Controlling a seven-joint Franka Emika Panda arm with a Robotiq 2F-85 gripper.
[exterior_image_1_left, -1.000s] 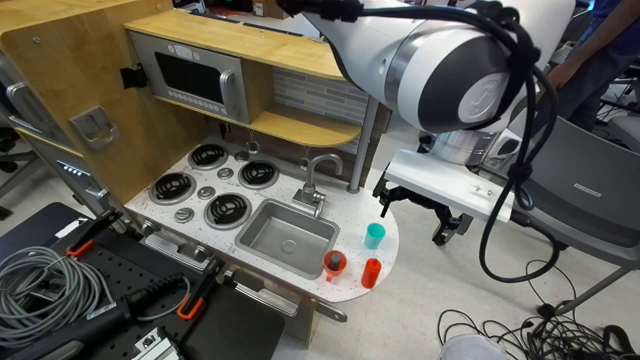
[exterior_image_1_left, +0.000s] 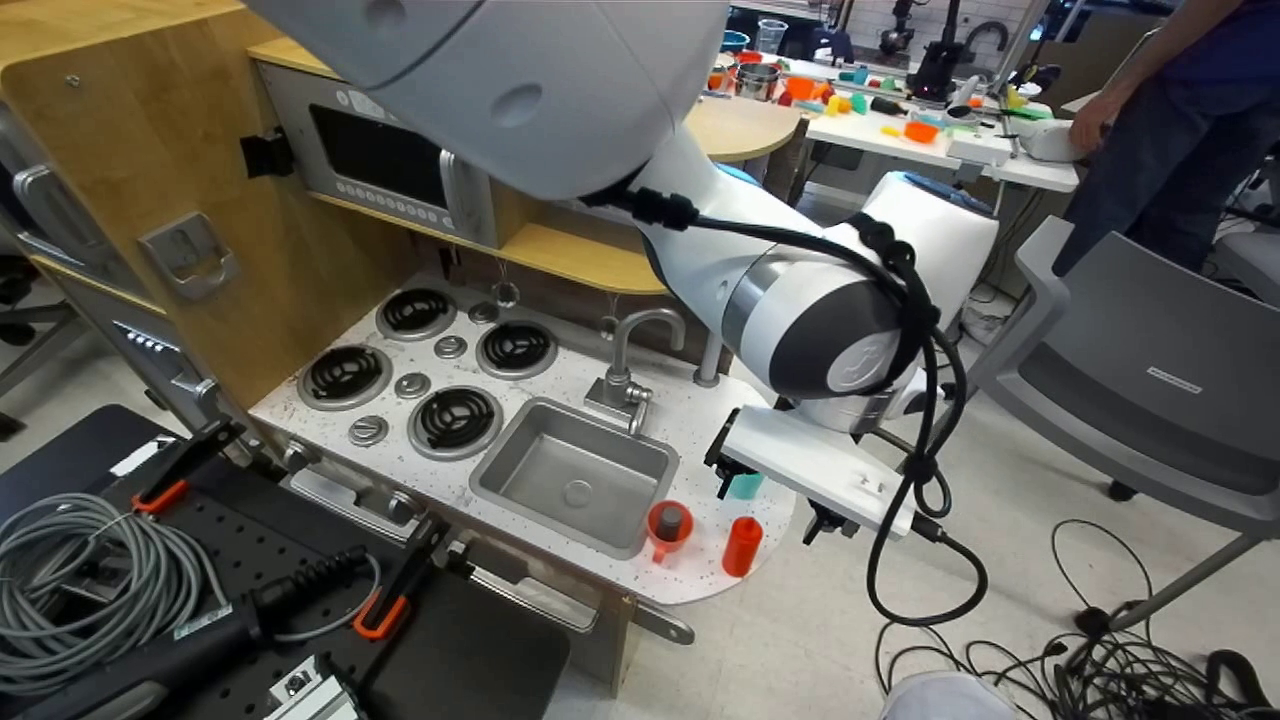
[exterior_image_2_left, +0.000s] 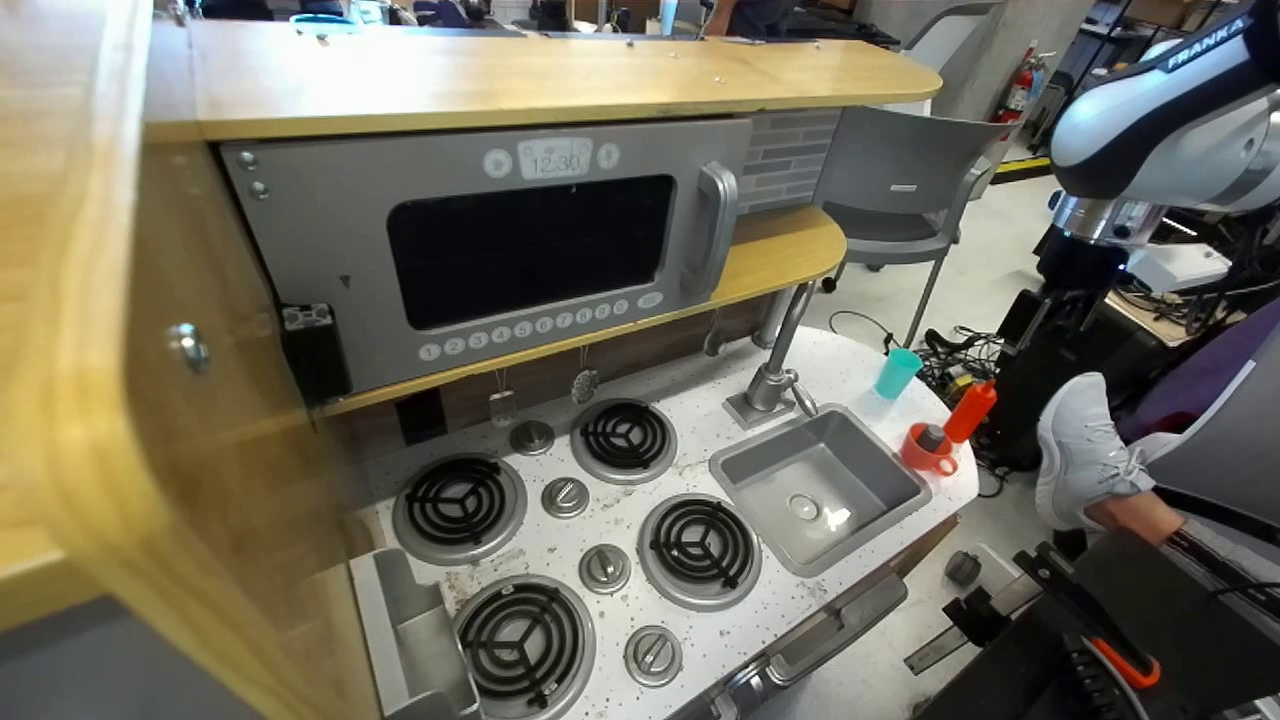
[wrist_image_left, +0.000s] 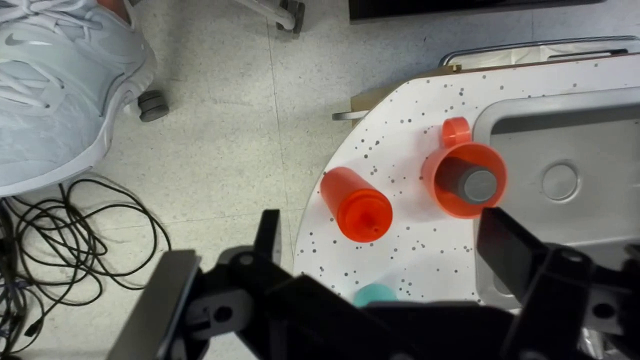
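Observation:
My gripper (exterior_image_1_left: 770, 509) is open above the right end of the toy kitchen counter, with nothing held. In the wrist view a red bottle (wrist_image_left: 357, 206) with a nozzle top stands on the counter below the gap between my fingers. To its right is an orange-red mug (wrist_image_left: 457, 131) with a dark grey cylinder (wrist_image_left: 478, 183) inside it. A teal cup (wrist_image_left: 374, 294) shows only in part at the bottom, behind the gripper body. Exterior view 2 shows that teal cup (exterior_image_2_left: 897, 373) whole, standing behind the bottle (exterior_image_2_left: 969, 412).
The empty grey sink (exterior_image_1_left: 578, 476) lies beside the mug, with a faucet (exterior_image_1_left: 621, 373) behind it. A wooden shelf (exterior_image_1_left: 584, 247) and microwave are farther left. Past the counter's rounded edge is open floor with cables (wrist_image_left: 84, 234) and a shoe (wrist_image_left: 60, 90).
My arm has moved left and lower in exterior view 1, bringing the gripper over the counter's end, where it now covers part of the teal cup. The tabletop objects have not moved.

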